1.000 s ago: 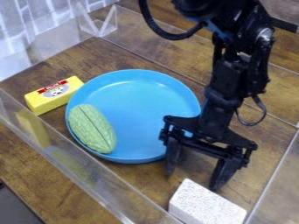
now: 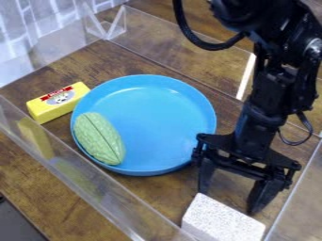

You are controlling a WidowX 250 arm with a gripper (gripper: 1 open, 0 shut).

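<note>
The black gripper (image 2: 236,175) is low over the wooden table on the right, its fingers open and spread just behind a white block (image 2: 221,220) at the bottom edge. A blue plate (image 2: 157,118) lies left of the gripper, with a pale green, leaf-shaped vegetable (image 2: 98,136) on its left part.
A yellow box (image 2: 55,99) with a red label lies left of the plate. Clear plastic walls run along the lower left and right. Bare wood (image 2: 75,47) shows at the back.
The arm and gripper have shifted right, away from the plate. The plate and the other objects look unmoved.
</note>
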